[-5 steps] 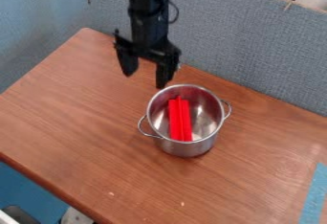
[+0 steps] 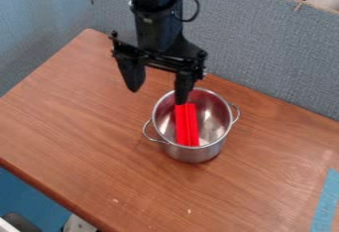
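A black gripper [image 2: 158, 77] hangs open above the table, its left finger over bare wood and its right finger over the back rim of a steel pot. The two-handled pot [image 2: 208, 152] stands on the wooden table [image 2: 79, 127]. An elongated red object [image 2: 187, 126] lies inside it, its lower part clearly visible.
Bare table surrounds the pot on the left, front and right. Grey padded walls [image 2: 272, 58] close off the back. A light blue strip [image 2: 324, 201] lies at the right.
The gripper has come forward toward the pot since a second ago. The pot and red object look unmoved.
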